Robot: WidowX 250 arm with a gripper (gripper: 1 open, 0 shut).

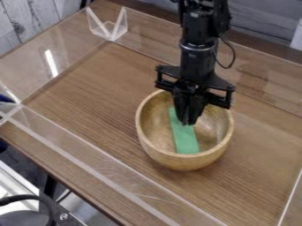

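Observation:
A tan round bowl [161,136] stands on the wooden table [83,106], holding a flat green object [184,139]. My black gripper [192,109] is over the bowl's back part, pointing down, its fingers drawn together and low at the upper end of the green object. Whether they touch it is hard to tell; nothing clearly shows between them.
A clear angular plastic piece [108,26] is at the back left. A black curved object [24,212] is at the lower left corner. The table left and right of the bowl is mostly clear.

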